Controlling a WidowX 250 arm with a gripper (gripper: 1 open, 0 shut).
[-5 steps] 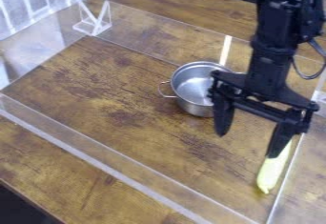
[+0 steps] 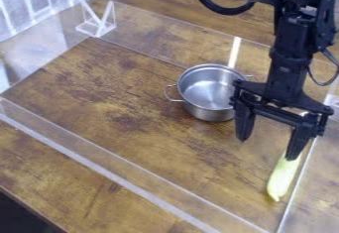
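My black gripper (image 2: 273, 132) hangs open at the right of the view, over the wooden surface, with nothing seen between its fingers. A steel pot (image 2: 207, 92) with two handles sits behind and left of it. A pale yellow-green elongated object (image 2: 282, 177) lies below the gripper near the right clear wall, its upper end close to or behind the right finger.
Clear low walls (image 2: 119, 178) edge the wooden surface (image 2: 99, 93). A small white rack-like piece (image 2: 97, 21) stands at the back left. The left and middle of the surface are free.
The arm has moved back and to the right over the last second, uncovering more of the pot. The pot and the yellow-green object have not moved.
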